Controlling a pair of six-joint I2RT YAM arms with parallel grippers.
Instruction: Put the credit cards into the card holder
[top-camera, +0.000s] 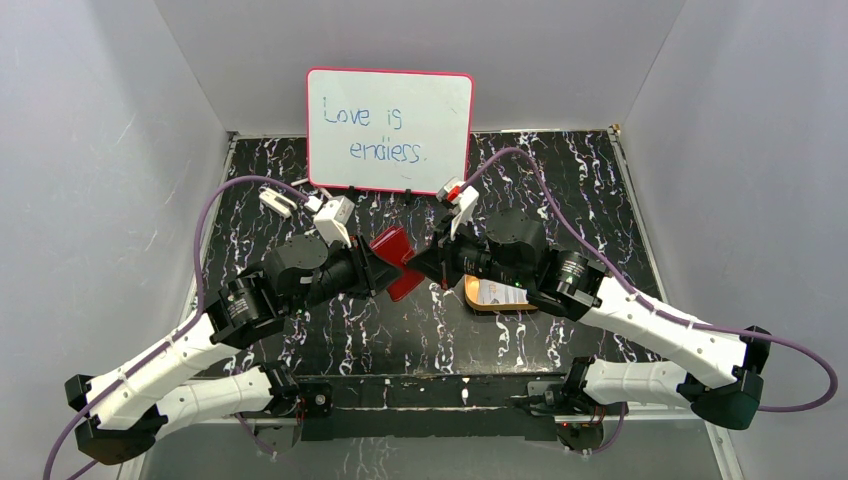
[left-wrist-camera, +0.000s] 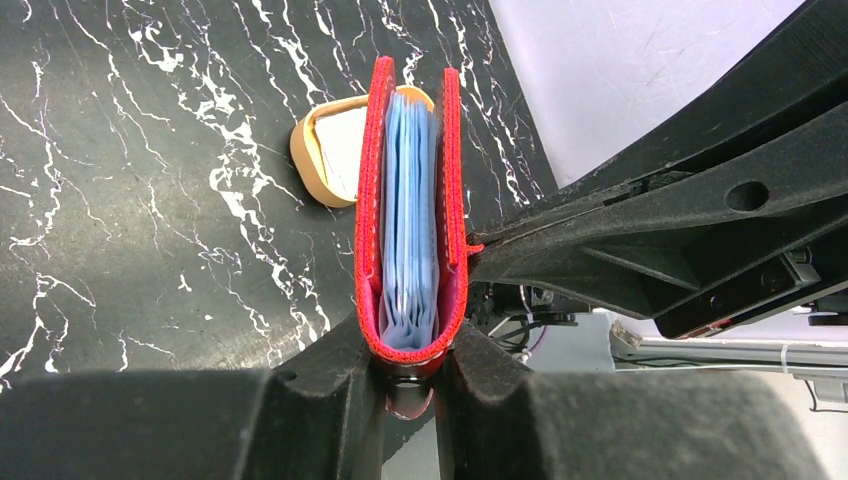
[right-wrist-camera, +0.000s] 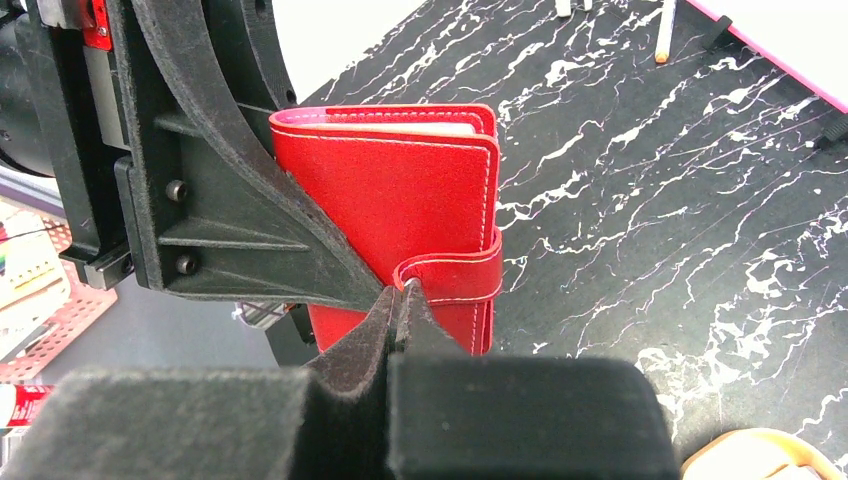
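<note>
A red card holder (top-camera: 392, 250) with white stitching and clear bluish sleeves (left-wrist-camera: 408, 220) inside is held aloft by my left gripper, shut on its lower end. My right gripper is shut at the holder's strap (right-wrist-camera: 455, 270), its tips touching it; whether the strap is between them is unclear. Below, to the right in the top view, a yellow-rimmed box (top-camera: 485, 303) holds white-grey cards (top-camera: 500, 292), partly hidden by the right arm.
A whiteboard (top-camera: 388, 130) reading "Love is endless" stands at the back, with small white items (top-camera: 277, 202) left of it. The front of the marble table (top-camera: 400, 340) is clear.
</note>
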